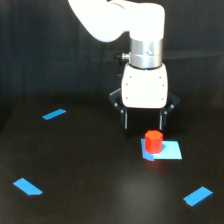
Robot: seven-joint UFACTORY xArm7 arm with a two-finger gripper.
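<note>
A small red block (153, 142) with a rounded or many-sided outline stands on the dark surface, over the left part of a light blue square (172, 151). My gripper (144, 124) hangs behind and slightly left of the block, its white body upright. Two dark fingers show at either side, spread wide with nothing between them. Against the black background their tips are hard to make out, and I cannot tell how high they are above the surface.
Strips of blue tape mark the surface: one at the back left (54, 114), one at the front left (27, 187) and one at the front right (198, 196). A bit of blue (147, 155) touches the light square. Elsewhere the surface looks clear.
</note>
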